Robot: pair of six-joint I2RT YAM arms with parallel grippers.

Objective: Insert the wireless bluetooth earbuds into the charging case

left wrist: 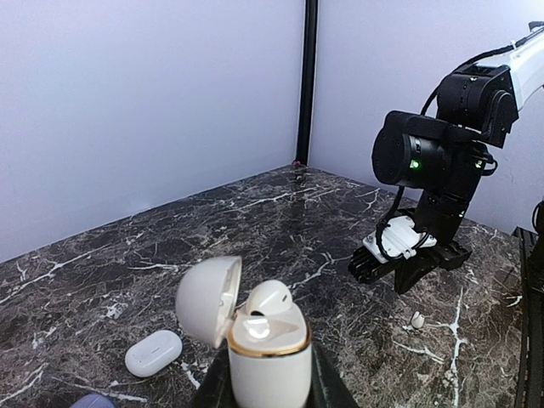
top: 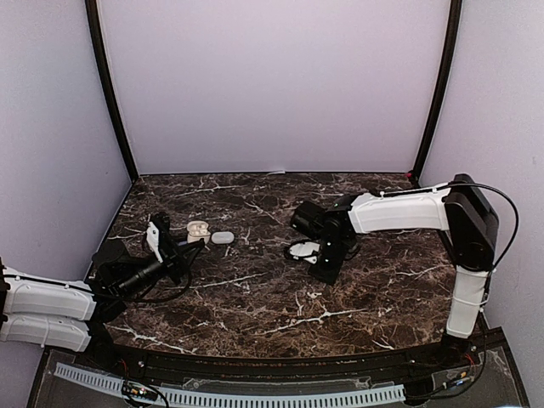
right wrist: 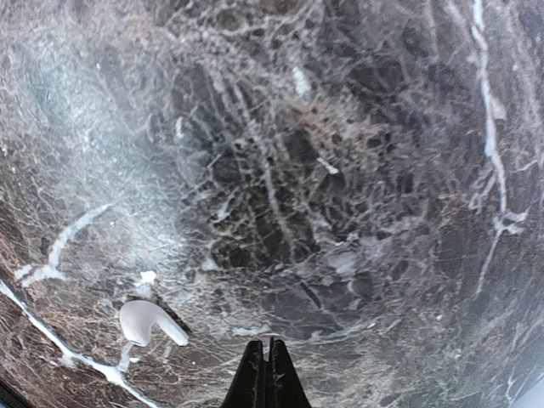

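Observation:
The white earbud (right wrist: 149,323) lies on the marble table, left of my right gripper in the right wrist view. That gripper's fingertips are together, nothing between them. In the left wrist view the same earbud (left wrist: 416,320) rests by itself, just below the right arm's gripper end. My left gripper (top: 202,245) is shut on the white charging case (left wrist: 270,361), whose lid (left wrist: 208,299) stands open. A rounded white shape (left wrist: 270,297) shows at the case's top; whether it is an earbud I cannot tell. The case hides most of the left fingers.
A pale oval object (left wrist: 154,354) lies on the table near the charging case, and part of a blue object (left wrist: 93,401) shows at the lower edge. The right arm (top: 399,212) reaches across from the right. Front and back of the table are mostly clear.

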